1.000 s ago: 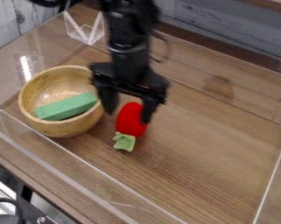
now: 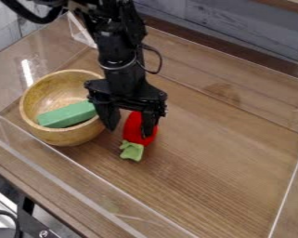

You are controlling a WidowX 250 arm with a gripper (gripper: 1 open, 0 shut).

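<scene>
My black gripper (image 2: 126, 114) hangs in the middle of the view, low over a red object (image 2: 142, 128) with a green top (image 2: 131, 150), like a strawberry or carrot-like toy, lying on the wooden table. The fingers come down on either side near the red object; whether they touch it or are closed on it I cannot tell. To the left, a yellowish bowl (image 2: 45, 89) holds a green oblong object (image 2: 64, 115).
The wooden table (image 2: 232, 139) is clear to the right and in front. A pale wall (image 2: 251, 23) runs along the back, and dark cables lie at the lower left corner.
The gripper has come slightly lower and now overlaps more of the red object. The bowl and green object look much the same.
</scene>
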